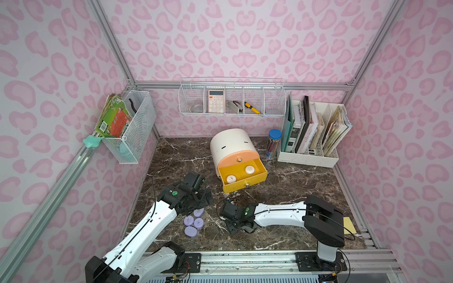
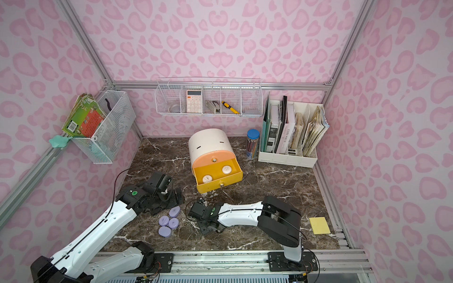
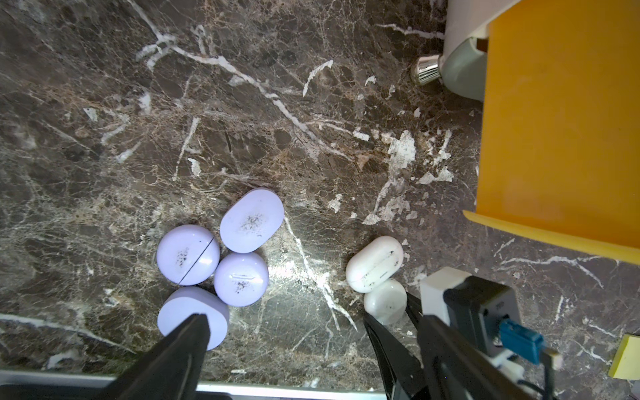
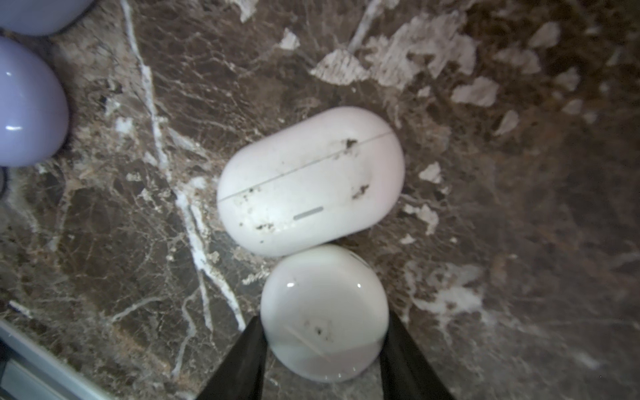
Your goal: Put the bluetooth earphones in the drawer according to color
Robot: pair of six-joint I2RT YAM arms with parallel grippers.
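In the right wrist view my right gripper straddles a round white earphone case (image 4: 324, 313), one finger close against each side; whether they grip it cannot be told. An oval white case (image 4: 310, 180) touches its upper edge. In the left wrist view several purple cases (image 3: 251, 220) sit clustered on the table, with my left gripper open and empty above. The yellow drawer (image 1: 234, 187) of the cream cabinet (image 1: 231, 140) is pulled out. Two white round cases, one on the left (image 1: 231, 179) and one on the right (image 1: 249, 169), lie inside it.
Above the yellow drawer, the orange upper drawer (image 1: 239, 159) is closed. A blue-lidded jar (image 1: 273, 143) and a file rack (image 1: 309, 159) stand right of the cabinet. A yellow note pad (image 2: 320, 225) lies at the far right. Table right of the drawer is clear.
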